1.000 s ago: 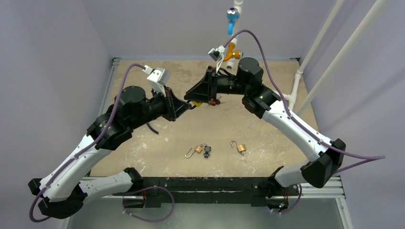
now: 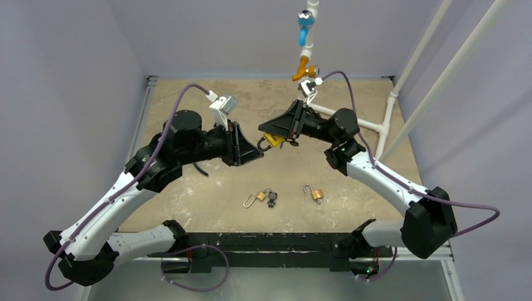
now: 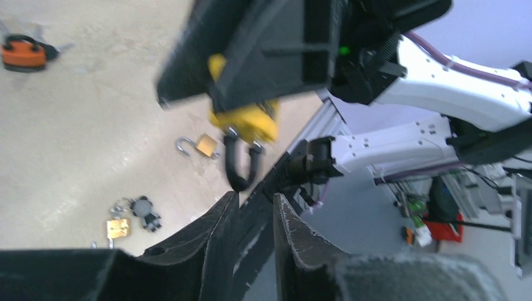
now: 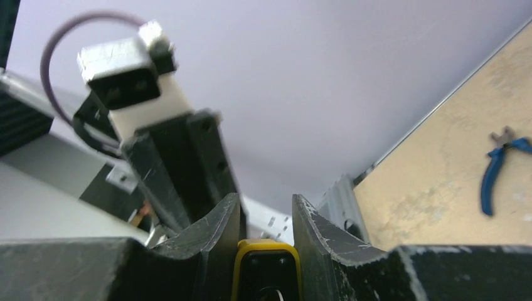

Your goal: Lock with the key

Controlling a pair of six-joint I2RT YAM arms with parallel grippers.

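A yellow padlock (image 2: 274,139) with a black shackle (image 3: 240,172) is held in the air by my right gripper (image 2: 262,129), which is shut on its body. In the right wrist view, the padlock's yellow-rimmed dark end (image 4: 268,248) shows between the fingers. The shackle loop points toward my left gripper; both its legs seem to reach the body, though blur hides the detail. Nothing sits between the left fingers, which stand a small gap apart, close to the shackle. I cannot make out a key in the yellow padlock.
On the board lie an open brass padlock (image 2: 317,194), a smaller padlock (image 2: 260,196) and a dark figure (image 2: 272,199). An orange padlock (image 3: 24,55) and blue-handled pliers (image 4: 494,172) lie elsewhere. Faucets (image 2: 305,20) and white pipes (image 2: 411,69) stand behind and right.
My right gripper has shifted right and toward the front with the yellow padlock, now showing more of it. The left gripper has moved slightly right.
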